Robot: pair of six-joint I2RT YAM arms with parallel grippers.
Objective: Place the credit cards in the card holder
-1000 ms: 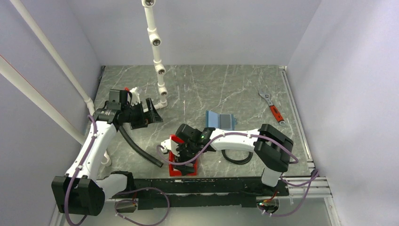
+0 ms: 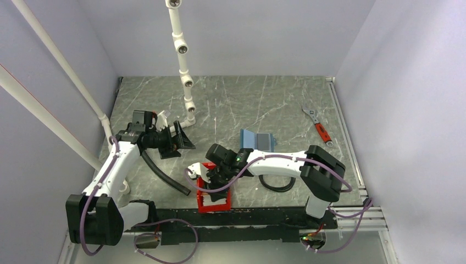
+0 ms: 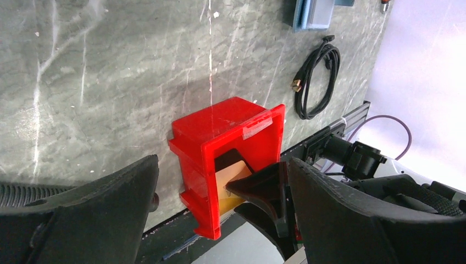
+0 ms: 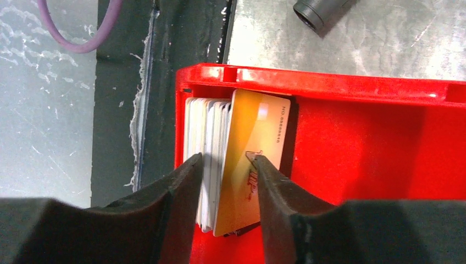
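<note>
A red box [image 2: 214,208] sits at the table's front edge, holding a stack of pale cards [image 4: 209,126] seen edge-on in the right wrist view. A gold card [image 4: 265,126] leans at the front of that stack. My right gripper reaches into the box, fingers partly apart, one finger over the pale edges and the other before the gold card's face; no firm grip shows. The blue card holder [image 2: 248,138] lies opened flat behind the right forearm. My left gripper is open and empty, above the table left of the box.
A black cable coil [image 3: 324,82] lies right of the box. A dark hose [image 2: 164,177] runs along the left, and a wrench [image 2: 319,126] rests far right. The back middle of the table is clear.
The red box has shifted slightly toward the front edge. My left gripper has moved a little right and forward; the right arm has barely moved.
</note>
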